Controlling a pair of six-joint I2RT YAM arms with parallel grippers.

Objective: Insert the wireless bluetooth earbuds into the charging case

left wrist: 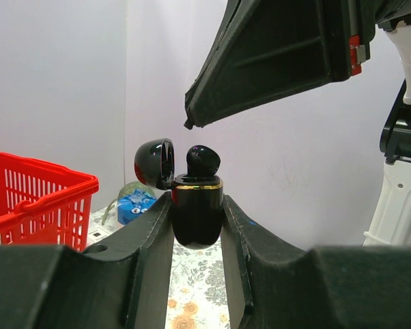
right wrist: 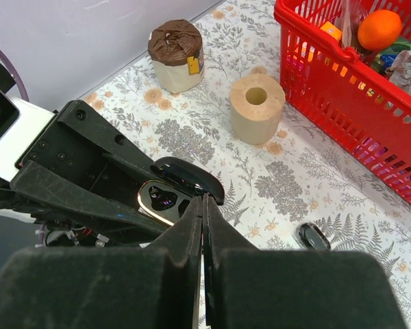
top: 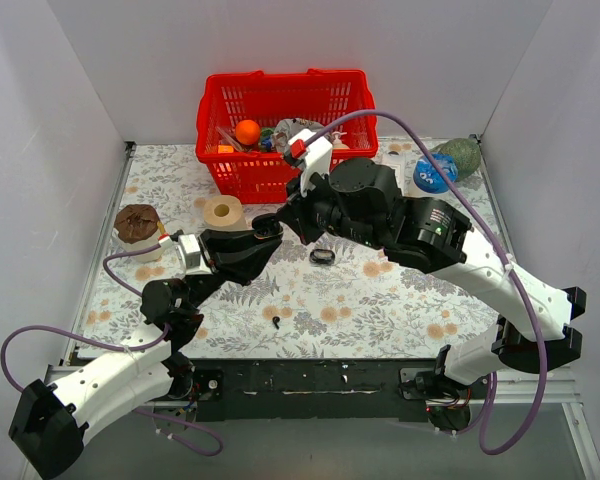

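A black charging case (left wrist: 197, 216) with a gold rim and its lid raised is gripped by my left gripper. A dark rounded earbud (left wrist: 203, 160) sticks up above the case's rim, tilted; it cannot be seen seated. My right gripper is shut with nothing between its fingertips, and in the left wrist view it stands up and clear of the earbud. In the right wrist view its fingers hide part of the case's inside. A second earbud (top: 276, 322) lies on the table near the front edge.
A small black oval object (top: 322, 257) lies mid-table. Behind are a red basket (top: 250, 180) with assorted items and a tape roll (top: 223, 213). A brown-topped jar (top: 137, 226) is at the left, a blue-lidded container (top: 435, 173) at the back right. The front right tabletop is free.
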